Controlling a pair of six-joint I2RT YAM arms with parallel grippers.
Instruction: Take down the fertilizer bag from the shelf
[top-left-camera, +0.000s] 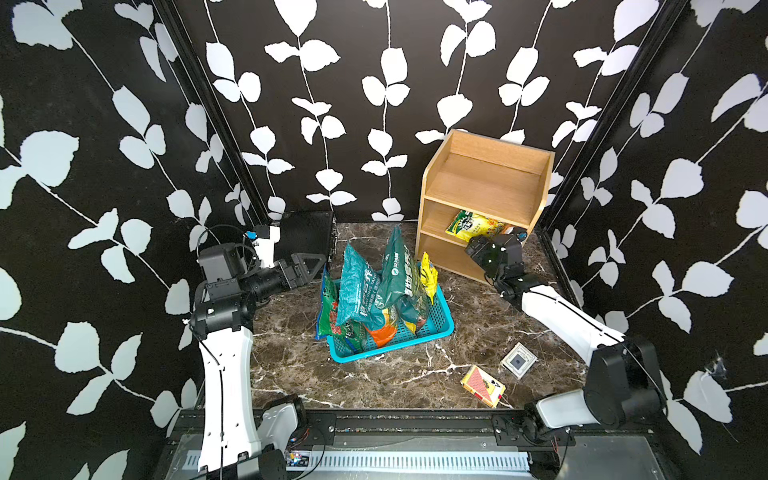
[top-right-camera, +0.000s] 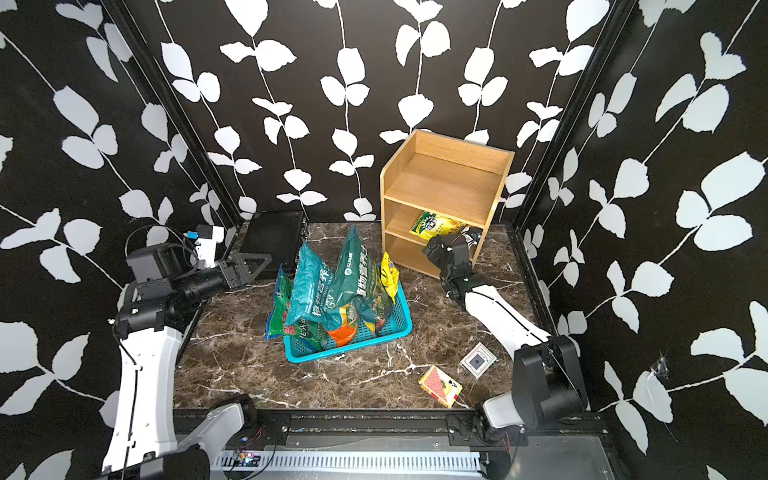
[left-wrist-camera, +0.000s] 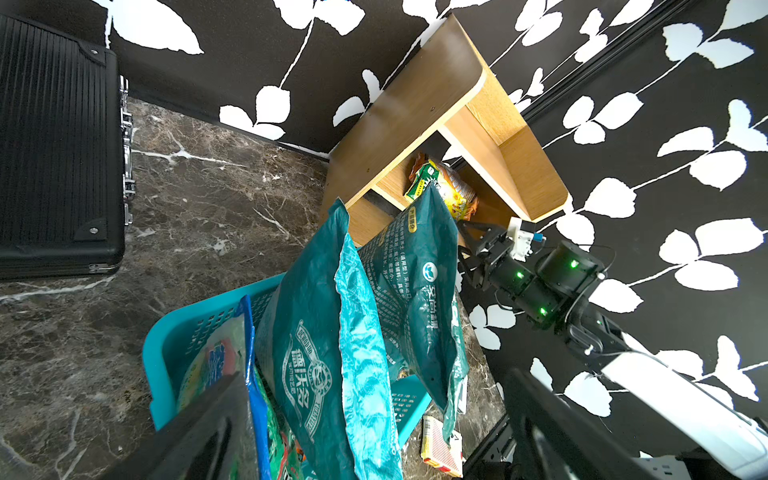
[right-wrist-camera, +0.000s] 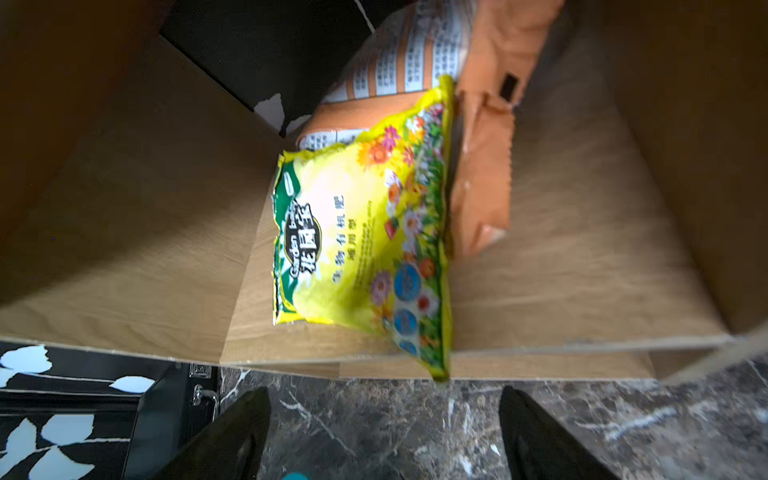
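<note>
The yellow fertilizer bag (right-wrist-camera: 360, 232) lies on the middle board of the wooden shelf (top-left-camera: 480, 176), an orange bag (right-wrist-camera: 488, 160) behind it. My right gripper (top-left-camera: 480, 249) is at the shelf front, facing the bag; in its wrist view the fingers are spread open, below the bag, with nothing between them. My left gripper (top-left-camera: 308, 268) hangs over the left side of the table beside the blue basket; its fingers look apart, with none of the basket's bags held.
The blue basket (top-left-camera: 390, 345) full of fertilizer bags fills the middle of the table. A black case (top-right-camera: 264, 240) is at the back left. A card box and a small square item (top-left-camera: 481, 386) (top-left-camera: 518, 361) lie at the front right.
</note>
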